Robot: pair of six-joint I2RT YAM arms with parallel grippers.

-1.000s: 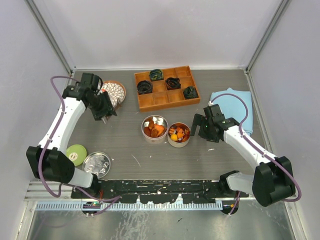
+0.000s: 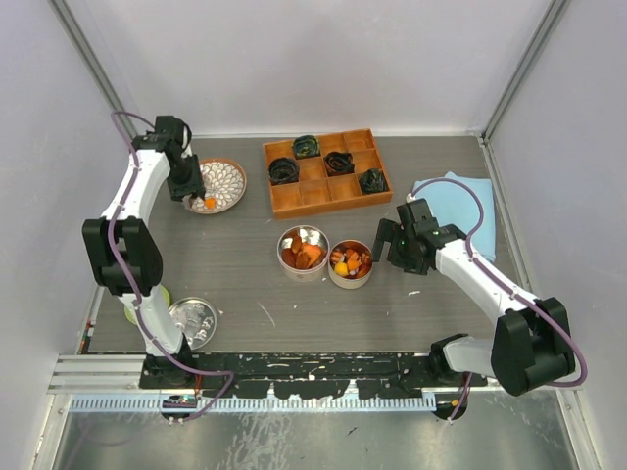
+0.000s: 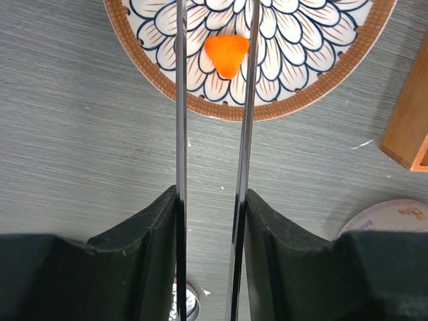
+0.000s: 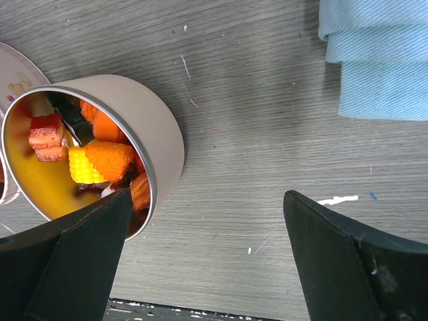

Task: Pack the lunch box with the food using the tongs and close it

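Note:
In the left wrist view, my left gripper is closed against the two arms of a pair of long metal tongs (image 3: pixel 181 127), whose arms stand apart over the plate. Between those arms shows an orange food piece (image 3: pixel 226 55) lying on the patterned plate (image 3: pixel 311 30) with a brown rim; the tong tips are out of that view. The right gripper (image 2: pixel 390 245) stands open and empty beside the round box of vegetables (image 2: pixel 350 282). That box holds orange chunks and yellow corn (image 4: pixel 83 166). A second round box (image 2: pixel 303 272) with brown and orange food touches it on the left.
A wooden compartment tray (image 2: pixel 323 196) with several dark bundles stands at the back. A blue cloth (image 2: pixel 458 208) lies at the right. Near the front left are a silver lid (image 2: pixel 193 322) and a green lid (image 2: pixel 129 315), partly under the left arm. The table's front middle is clear.
My left arm has swung back and left, over the plate. The orange piece lies by the plate's front edge. The right arm has stayed put.

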